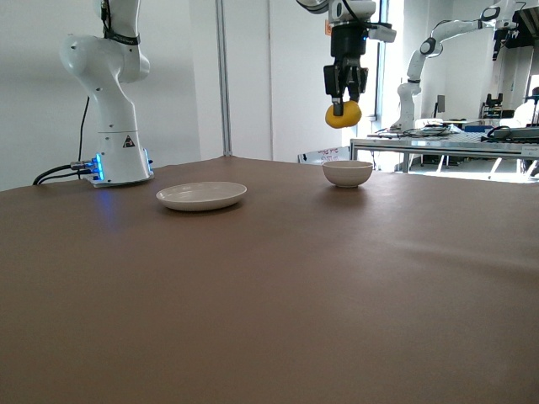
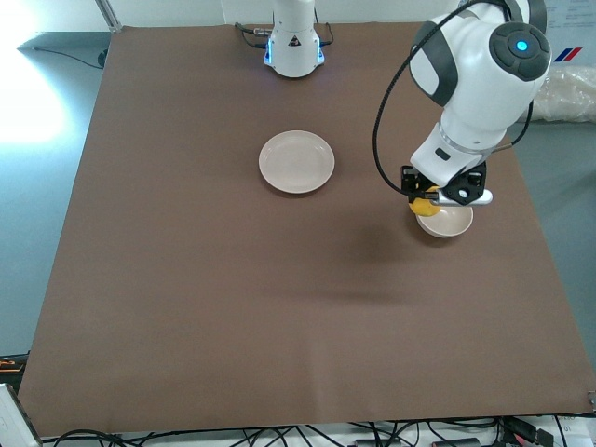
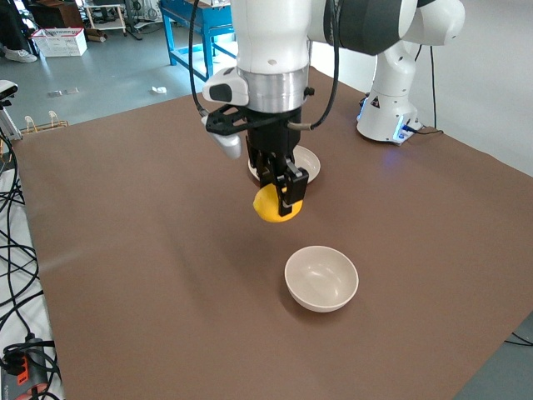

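My gripper [image 1: 345, 99] is shut on a yellow, lemon-like object [image 1: 341, 118], held in the air above and close to a small white bowl [image 1: 347, 175]; in the left view it partly covers that bowl [image 2: 445, 223]. The bowl [image 3: 321, 279] sits empty on the brown table in the right view, with the yellow object [image 3: 271, 208] above it in the picture. A flat white plate [image 2: 296, 162] lies empty to the left of the bowl; in the right view it is partly hidden behind my gripper.
The base of my own white arm [image 2: 294, 39] stands at the table's back edge. The brown table [image 2: 279, 298] is otherwise clear. Cables [image 3: 17, 275] run outside the table's edge.
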